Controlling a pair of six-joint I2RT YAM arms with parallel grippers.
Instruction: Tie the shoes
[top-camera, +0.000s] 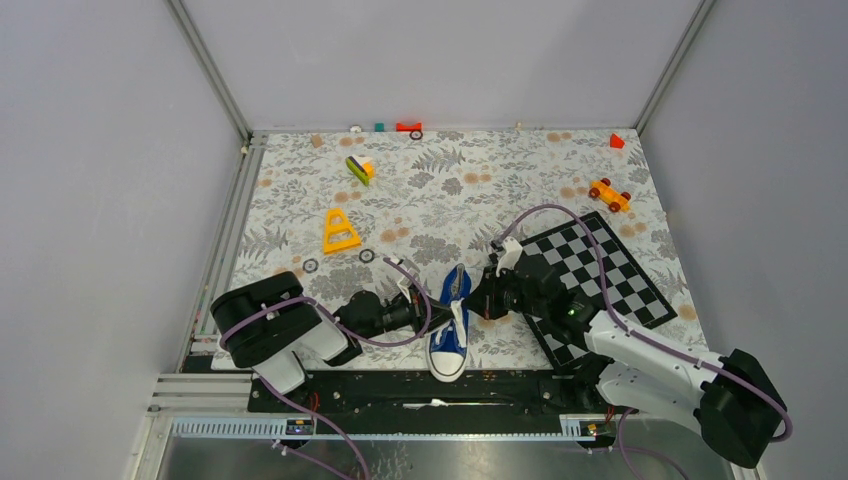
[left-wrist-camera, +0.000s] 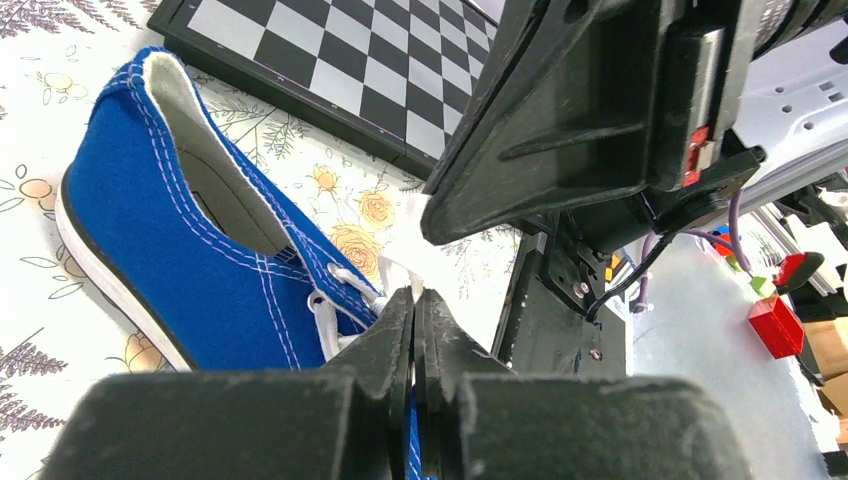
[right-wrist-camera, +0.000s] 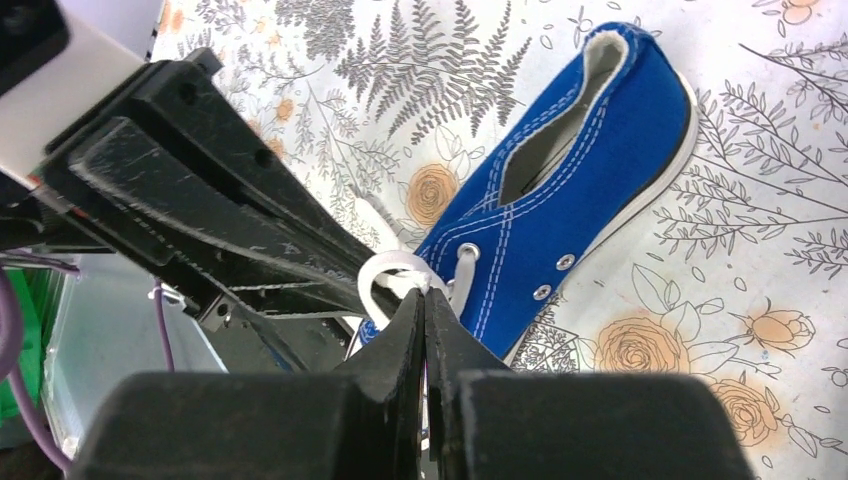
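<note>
A blue canvas shoe (top-camera: 446, 345) with a white toe cap and white laces lies at the table's front edge, its toe toward the front. My left gripper is shut over the lacing, with a white lace (left-wrist-camera: 405, 245) coming out of its fingertips toward the other gripper. From the right, my right gripper points at the same spot, its fingers shut. A white lace loop (right-wrist-camera: 392, 262) curls right at its fingertips; no lace clearly shows pinched between them. The two grippers almost touch, hiding much of the lacing.
A checkered board (top-camera: 600, 275) lies right of the shoe, partly under my right arm. A yellow frame piece (top-camera: 340, 232), small rings and a toy car (top-camera: 609, 195) are spread farther off. The table behind the shoe is mostly clear.
</note>
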